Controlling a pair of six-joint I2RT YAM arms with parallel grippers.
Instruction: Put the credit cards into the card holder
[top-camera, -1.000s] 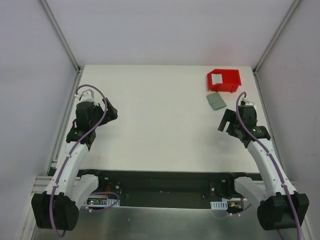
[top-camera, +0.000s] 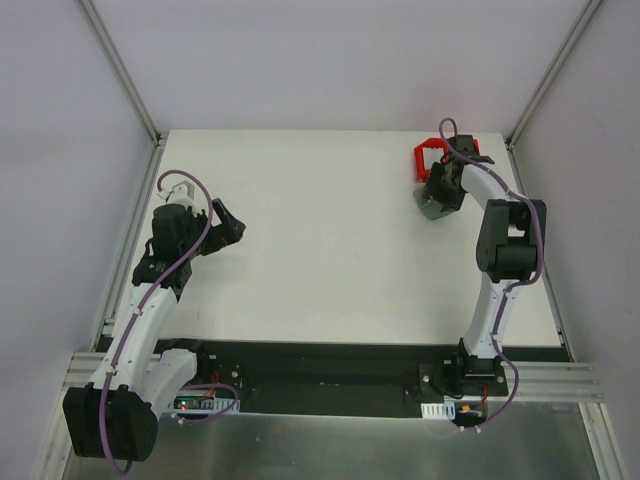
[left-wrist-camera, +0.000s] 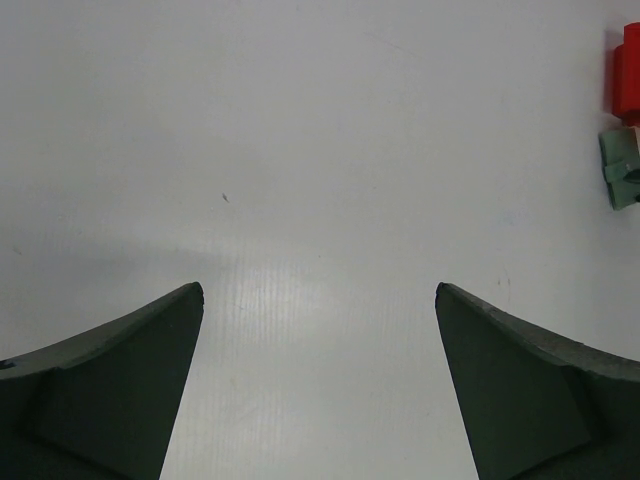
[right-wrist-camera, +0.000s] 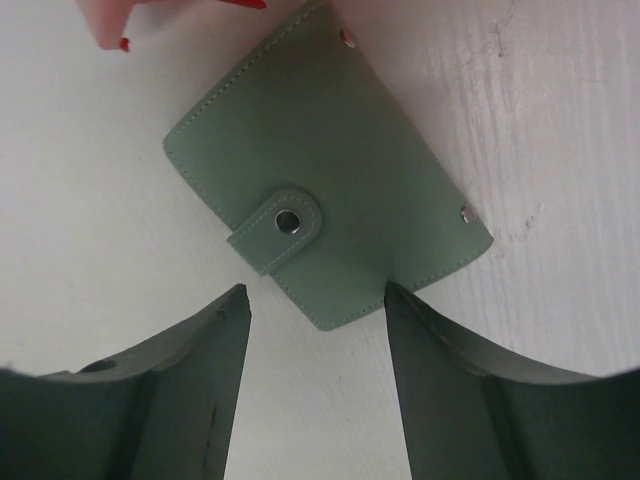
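Observation:
A green card holder (right-wrist-camera: 340, 170) with a stitched edge and a snap strap lies flat on the table, filling the middle of the right wrist view. From above, it shows partly as a green patch (top-camera: 430, 207) under my right gripper (top-camera: 443, 197). The right fingers (right-wrist-camera: 225, 340) stand apart, part open, at the holder's near edge, with nothing gripped between them. Over the left side of the table, my left gripper (top-camera: 222, 230) is open and empty. I cannot make out any credit cards for certain.
A red bin (top-camera: 422, 160) stands at the back right, just behind the holder, with something white inside; my right arm hides part of it. The middle and left of the white table (top-camera: 320, 240) are bare. Walls close in on both sides.
My right arm has reached away from the front, up to the card holder, and now covers part of it and the bin. The left gripper has shifted slightly to the right.

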